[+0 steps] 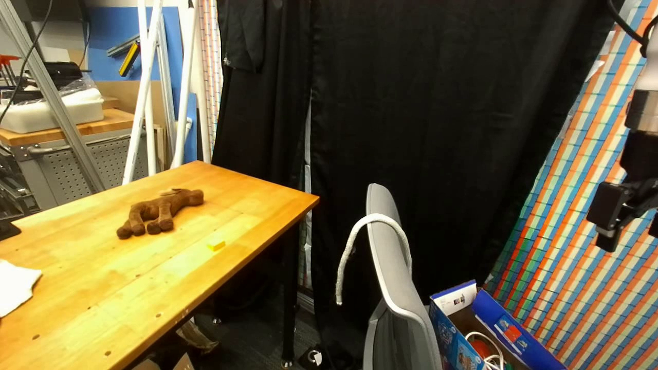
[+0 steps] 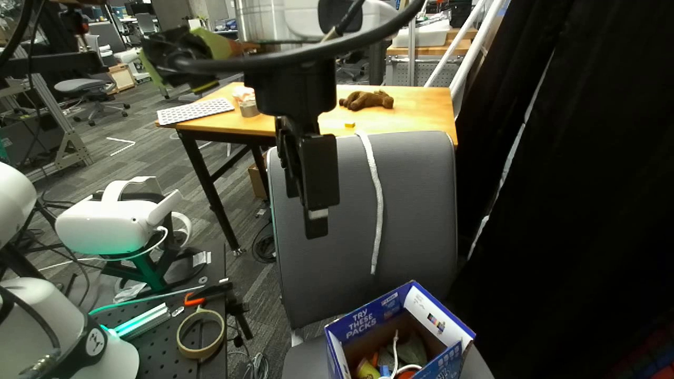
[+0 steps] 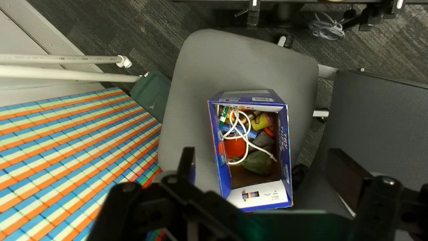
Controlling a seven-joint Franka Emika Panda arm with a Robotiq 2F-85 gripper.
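Observation:
My gripper is open, its two fingers wide apart with nothing between them in the wrist view. Below it a blue cardboard box rests on the grey chair's seat. Inside lie a looped white cord, a red item, a dark green item and a yellow tub, among other things. Draped over the chair's backrest is a white rope. Exterior view 2 has the gripper hanging in front of that backrest, above and left of the box.
On the wooden table lie a brown plush animal and a small yellow block. A black pegboard surface with a tape roll and a white headset stands left of the chair. Black curtain hangs behind.

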